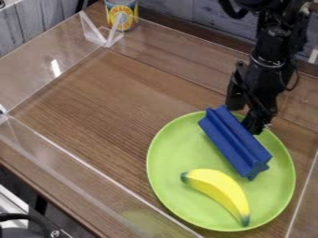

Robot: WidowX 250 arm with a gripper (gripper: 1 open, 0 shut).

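Observation:
A green plate [177,163] lies on the wooden table at the lower right. A blue block [233,141] rests on its back half, lying at a diagonal. A yellow banana [220,193] lies on the front half of the plate. The black gripper [248,112] hangs over the plate's back edge, at the upper end of the blue block. Its fingers are dark and overlap, so whether they touch the block is unclear.
A can [122,13] stands at the back left corner, beside clear plastic corner pieces. The left and middle of the table [99,102] are otherwise bare. A wall runs along the back.

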